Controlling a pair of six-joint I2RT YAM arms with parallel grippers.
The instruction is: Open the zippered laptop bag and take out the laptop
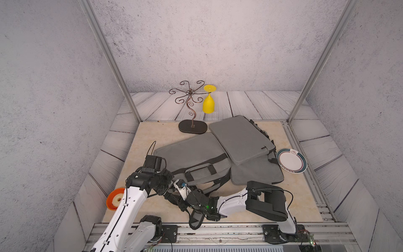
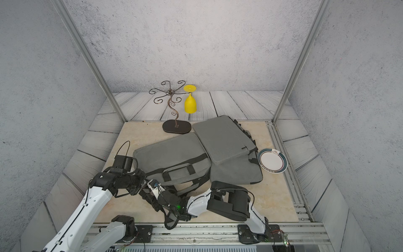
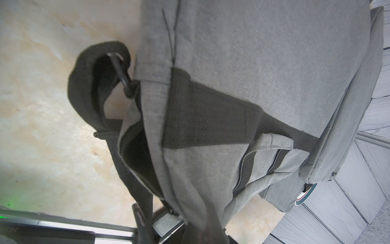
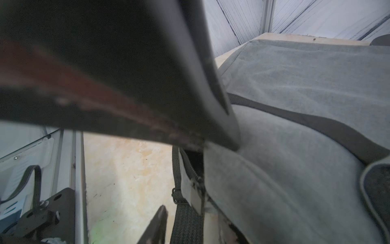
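The grey laptop bag (image 1: 191, 152) with dark straps lies left of centre. In the left wrist view its side pocket (image 3: 140, 158) gapes along a dark zipper, and the cloth gathers at my left gripper, which is shut on the bag's fabric. Low in the right wrist view, my right gripper is part open, fingertips to either side of a zipper pull (image 4: 197, 193) and strap; contact is unclear. The left gripper's dark finger (image 4: 195, 118) looms large there, against the bag. No laptop can be seen.
Another flat grey case (image 1: 243, 140) rests over a grey bag part (image 1: 258, 170) on the right. A plate (image 1: 292, 160), an orange bowl (image 1: 110, 199) and a metal stand (image 1: 193, 126) with a yellow goblet (image 1: 208, 105) surround them. Bare table shows at front right.
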